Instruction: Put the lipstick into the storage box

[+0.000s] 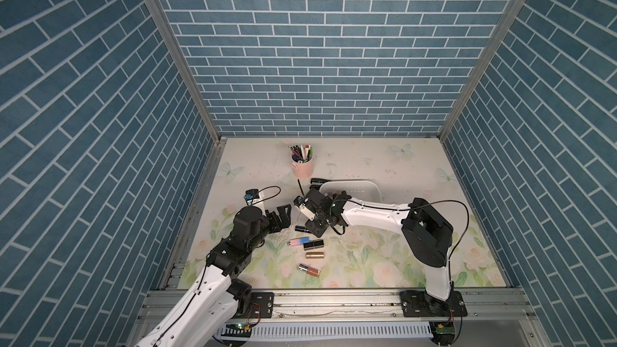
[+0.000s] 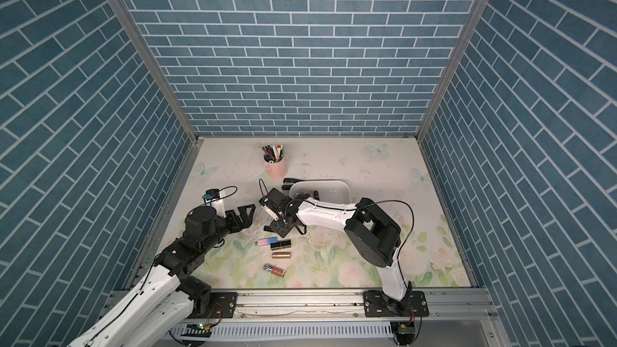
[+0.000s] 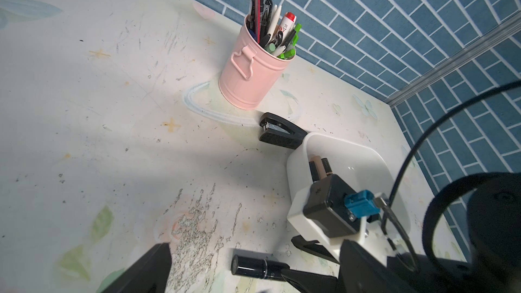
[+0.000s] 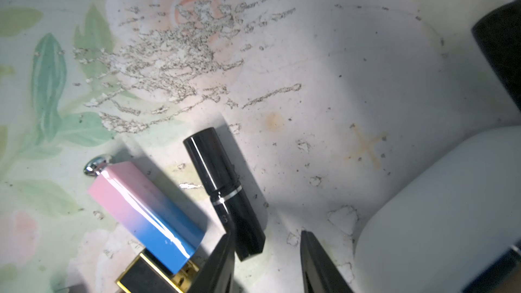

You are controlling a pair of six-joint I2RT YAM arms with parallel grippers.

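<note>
A black lipstick tube [image 4: 217,165] with a thin silver band lies on the table in the right wrist view. My right gripper hovers at its lower end, fingers apart; the left finger overlaps the tube's edge, and I cannot tell whether they touch. In the left wrist view a right finger hides one end of the black tube [image 3: 255,267]. The white storage box [image 3: 297,176] stands behind the right arm, with some tubes [image 3: 320,168] inside. My left gripper [image 1: 284,217] is open and empty above the table, left of the right gripper.
Beside the black tube lie a pink-blue tube [image 4: 143,206] and a black-gold one [image 4: 149,274]. Nearer the front are a gold tube [image 1: 315,255] and a reddish gloss [image 1: 309,270]. A stapler [image 3: 282,131] and pink pen cup [image 3: 252,70] stand behind. The table's right side is clear.
</note>
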